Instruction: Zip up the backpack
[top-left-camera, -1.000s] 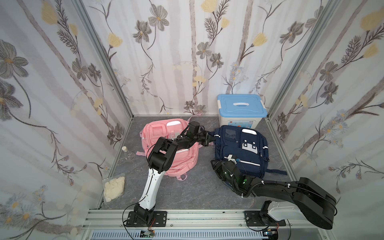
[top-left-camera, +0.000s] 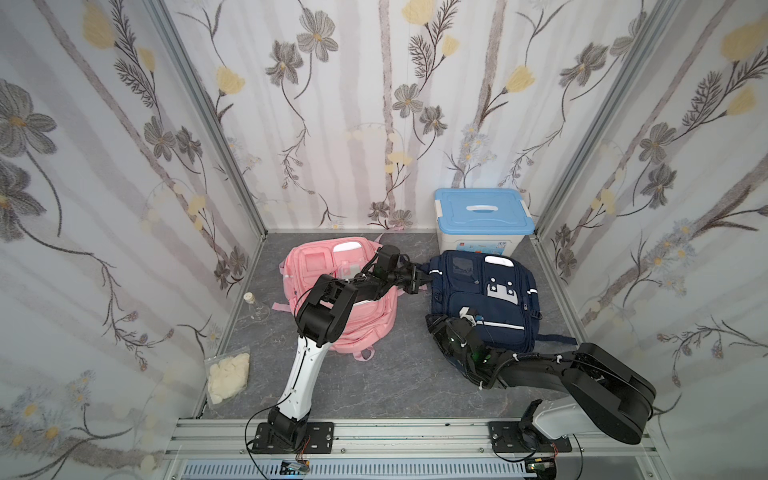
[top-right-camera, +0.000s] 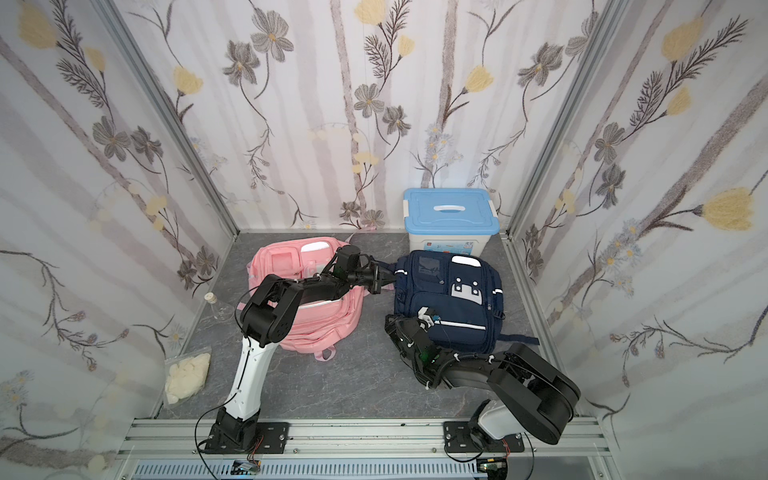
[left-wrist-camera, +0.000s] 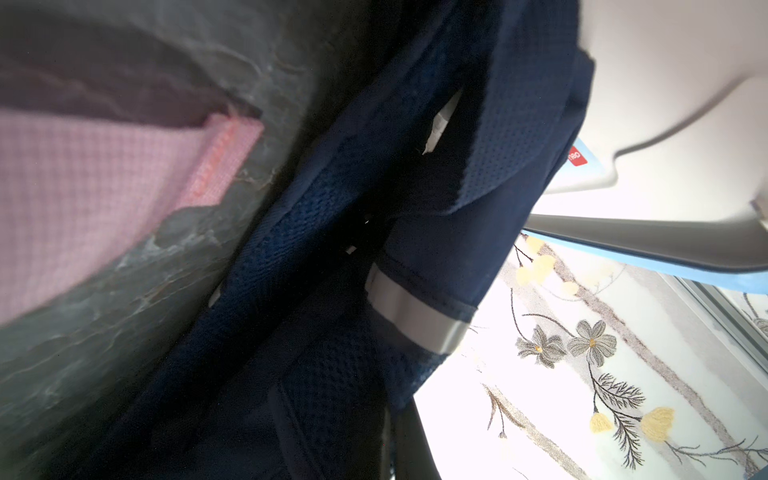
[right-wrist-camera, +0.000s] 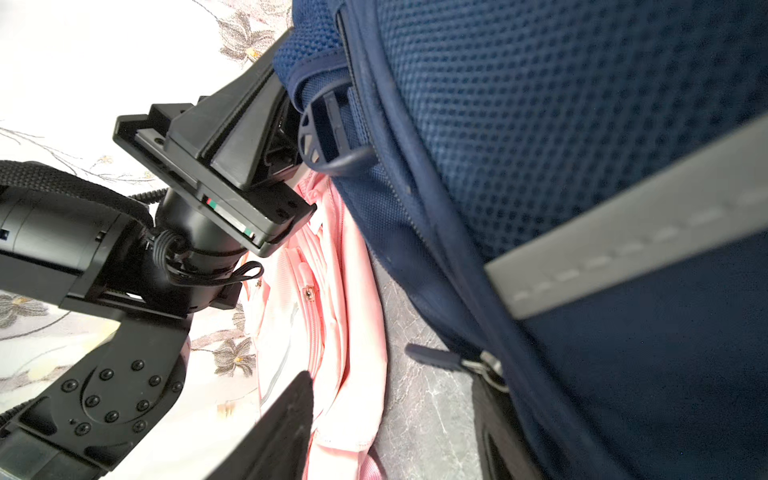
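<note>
The navy backpack (top-left-camera: 480, 289) lies on its back at the right of the floor. My left gripper (top-left-camera: 422, 277) is shut at its left side, against the dark strap end; navy fabric (left-wrist-camera: 336, 192) covers most of the left wrist view, so what lies between those fingers is hidden. By the bag's lower left corner stands my right gripper, its fingers parted. A zipper pull tab (right-wrist-camera: 436, 357) sticks out from its slider (right-wrist-camera: 489, 370) into the gap, close to the right-hand finger (right-wrist-camera: 504, 432) and not pinched. The zipper seam (right-wrist-camera: 408, 212) runs up along the edge.
A pink backpack (top-left-camera: 372, 328) lies under the left arm. Behind the navy bag is a lidded blue-and-white box (top-left-camera: 484, 212). A bag of pale material (top-left-camera: 229, 377) and a small bottle (top-left-camera: 249, 298) are at the left. Bare floor (top-left-camera: 400, 384) lies between the arms.
My right arm's elbow has swung inward, and its gripper has shifted slightly along the navy bag's edge. The navy bag has moved a little. My left arm stays practically still.
</note>
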